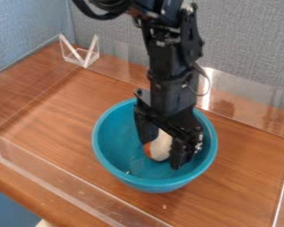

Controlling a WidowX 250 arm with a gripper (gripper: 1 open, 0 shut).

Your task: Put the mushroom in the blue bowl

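Observation:
The blue bowl (113, 151) stands on the wooden surface near the middle of the camera view. Inside it lies the mushroom (162, 147), its pale side showing and a bit of orange-red at its left edge. My black gripper (161, 152) reaches down into the bowl from above, its fingers apart on either side of the mushroom. Part of the mushroom is hidden by the gripper, and whether a finger still touches it I cannot tell.
A white wire-like stand (79, 51) is at the back left. Clear low walls edge the wooden surface (50, 102), with grey panels behind. Free room lies left and right of the bowl.

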